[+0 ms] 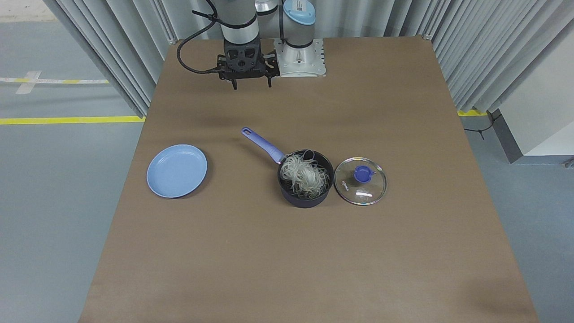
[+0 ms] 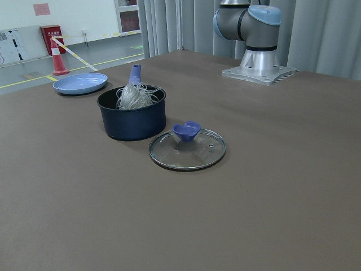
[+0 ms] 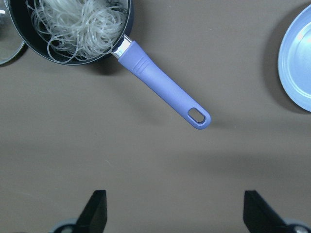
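A dark saucepan [image 1: 285,194] with a blue handle [image 3: 165,87] holds pale noodles [image 1: 304,175]; the handle points toward the back left in the front view. A glass lid [image 2: 186,152] with a blue knob lies flat just beside the pot. A blue plate [image 1: 176,171] sits to the left. My gripper hangs at the back of the table, above and behind the pot, open, with bare table between its fingers in the wrist view.
The brown table [image 1: 306,258] is otherwise clear, especially in front and on the right. The robot base [image 2: 258,73] stands at the back edge, with curtains behind it.
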